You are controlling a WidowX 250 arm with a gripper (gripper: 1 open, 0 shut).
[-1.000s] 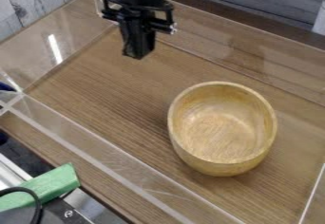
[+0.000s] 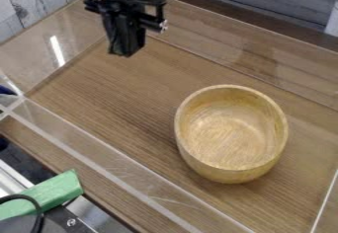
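The dark robot gripper (image 2: 126, 41) hangs at the upper left of the camera view, over the wooden table (image 2: 106, 109). Its fingers look shut, with nothing visible between them, though they are small and dark. A round, tan wooden bowl (image 2: 228, 128) stands on the right half of the table, below and to the right of the gripper and well apart from it.
A green object (image 2: 40, 195) lies at the lower left beside a black cable, off the table's clear-edged front. A small blue item sits at the left edge. The middle and back right of the table are clear.
The gripper has shifted a little to the left since about a second ago. The bowl has not moved.
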